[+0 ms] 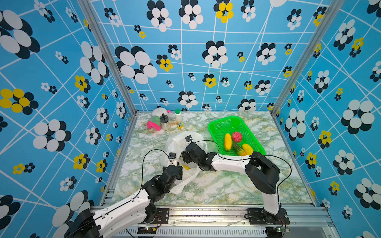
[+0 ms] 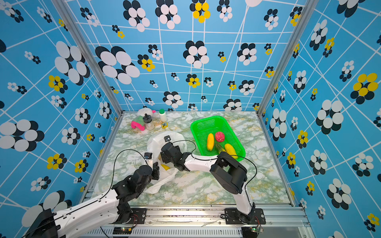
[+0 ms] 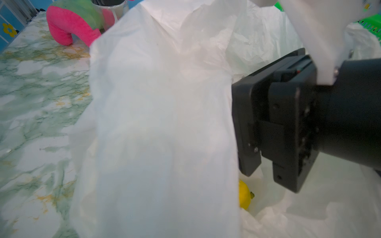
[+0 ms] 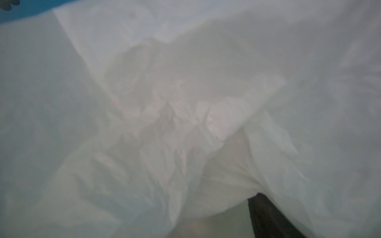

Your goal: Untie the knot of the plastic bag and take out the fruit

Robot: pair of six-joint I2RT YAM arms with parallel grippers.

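A white plastic bag (image 1: 178, 138) lies mid-table, its mouth spread, with a yellow fruit (image 3: 243, 194) partly visible inside. My right gripper (image 1: 185, 157) reaches into the bag; in the right wrist view crumpled plastic fills the picture and one dark finger (image 4: 266, 214) shows, so how far its fingers stand apart is hidden. My left gripper (image 2: 153, 171) is at the bag's near left side. In the left wrist view plastic hangs large in front of it, and its own fingers are not visible.
A green basket (image 1: 214, 127) with yellow fruits and a pink round fruit stands right of the bag. At the back left are a plush toy (image 1: 153, 123), a dark-lidded jar (image 1: 164, 122), a green-capped bottle (image 1: 178, 115) and small items. The left table is otherwise clear.
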